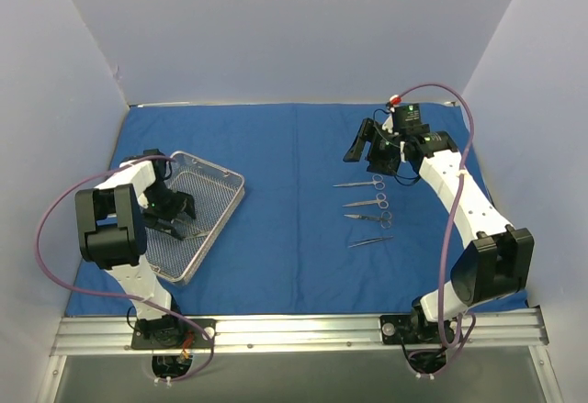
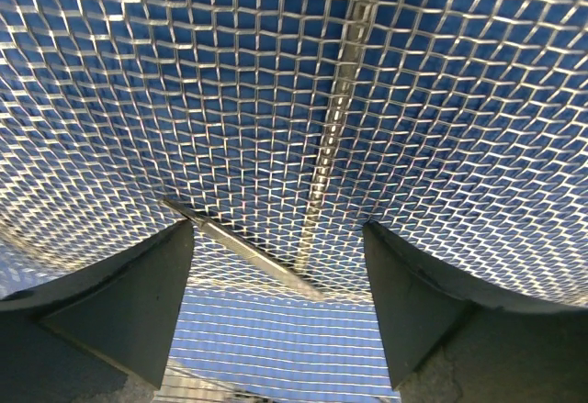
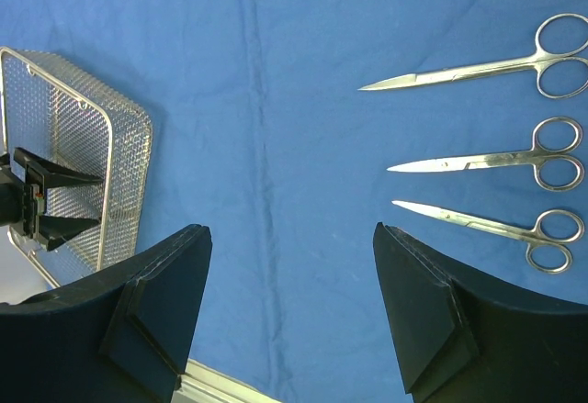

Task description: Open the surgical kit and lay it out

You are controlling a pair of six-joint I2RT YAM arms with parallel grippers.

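The mesh tray [image 1: 220,229] lies on the left of the blue cloth. My left gripper [image 1: 173,218] is open, low inside it; in the left wrist view a slim metal instrument [image 2: 257,254] lies on the mesh between and beyond its fingertips. My right gripper [image 1: 363,146] is open and empty above the right side of the cloth. Below it lie scissor-like instruments, the upper [image 3: 469,71], middle [image 3: 478,161] and lower [image 3: 464,219] ones in the right wrist view, and a slim instrument [image 1: 370,241] at the near end of the row.
The centre of the blue cloth [image 1: 276,210] is clear. Pale walls stand at the back and both sides, and a metal rail [image 1: 285,326] runs along the front edge.
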